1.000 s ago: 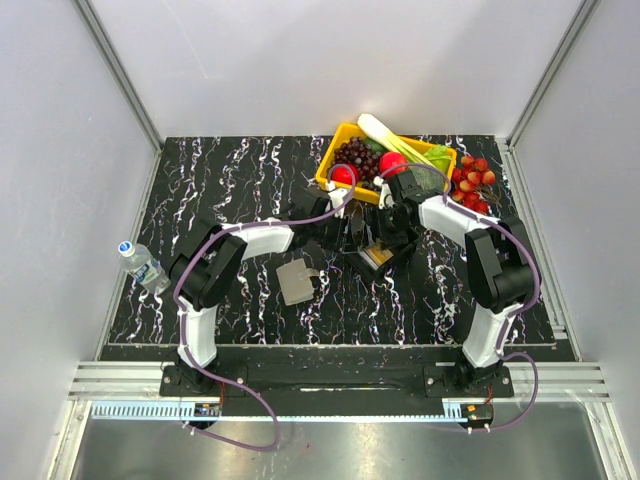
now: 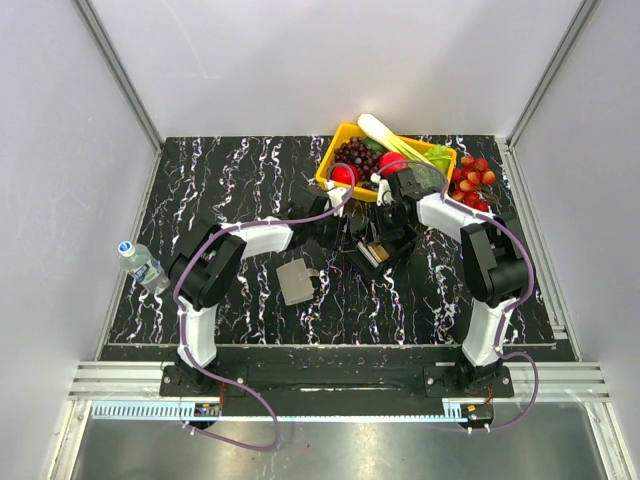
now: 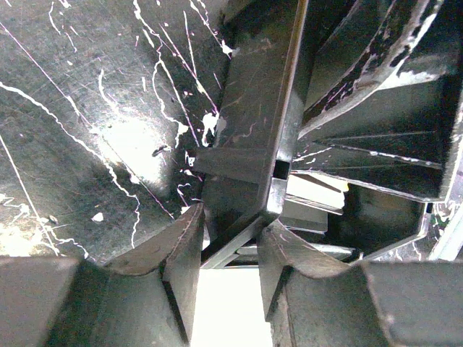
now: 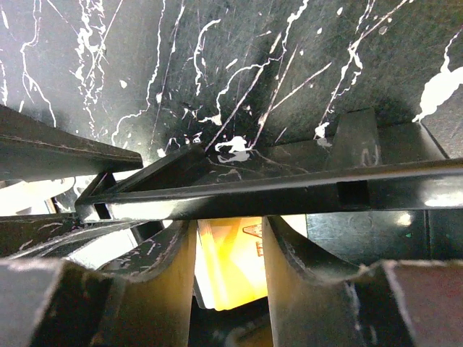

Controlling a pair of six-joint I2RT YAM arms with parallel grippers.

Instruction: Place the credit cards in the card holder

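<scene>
The black card holder point(image 2: 365, 262) sits at the table's middle-right, with cards point(image 2: 376, 252) in its slots; a pale card edge point(image 3: 315, 189) shows inside. My left gripper has its fingers at the holder's rim, apparently around it; how firmly they close cannot be told. My right gripper is over a compartment, a yellow card point(image 4: 231, 271) visible behind and between its fingers; whether it grips that card is unclear.
A grey-beige flat object point(image 2: 296, 282) lies left of the holder. A yellow basket of produce point(image 2: 325, 155) and loose red fruit point(image 2: 475, 180) are at the back right. A water bottle point(image 2: 143, 268) stands far left.
My right gripper has shifted slightly over the holder, showing more of the cards in the top view. The left arm looks unchanged.
</scene>
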